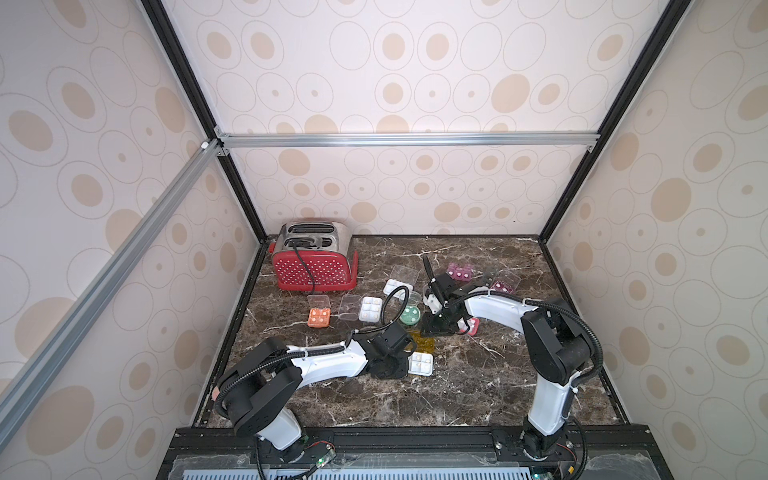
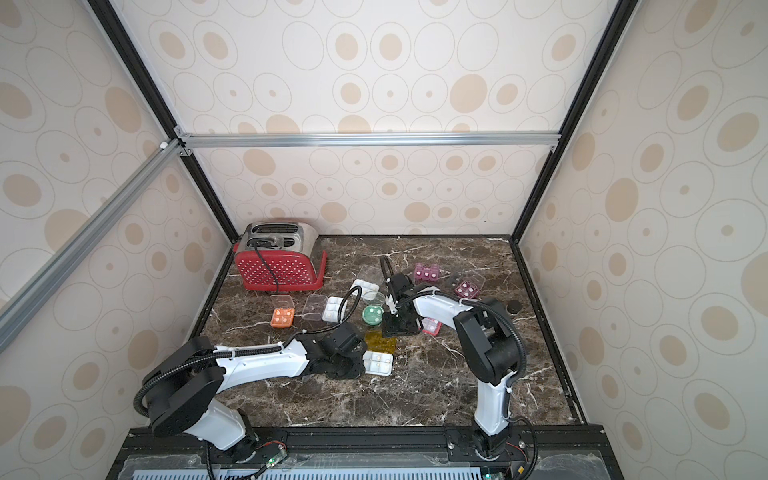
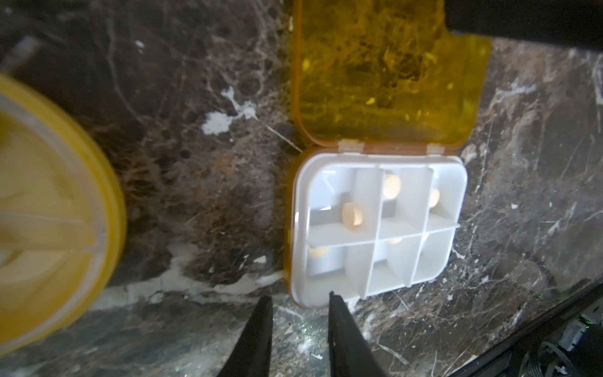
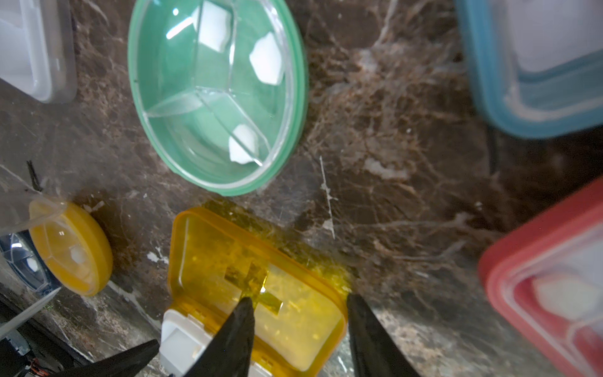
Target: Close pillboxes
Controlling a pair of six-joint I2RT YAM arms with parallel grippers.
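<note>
A white pillbox (image 3: 383,226) with pills in its compartments lies with its amber lid (image 3: 389,81) folded back flat on the table. Just short of the white pillbox's near left corner stands my left gripper, part open and empty. Over the amber lid (image 4: 251,276), in the right wrist view, my right gripper is part open; nothing shows held, and its contact with the lid cannot be told. A round green pillbox (image 4: 213,94), a round yellow one (image 4: 75,251) and a red-rimmed one (image 4: 552,270) lie around it.
Orange (image 1: 319,317) and white (image 1: 370,309) pillboxes with clear lids open stand to the left. Purple ones (image 1: 460,273) lie at the back right. A red toaster (image 1: 314,268) fills the back left corner. The front right table is clear.
</note>
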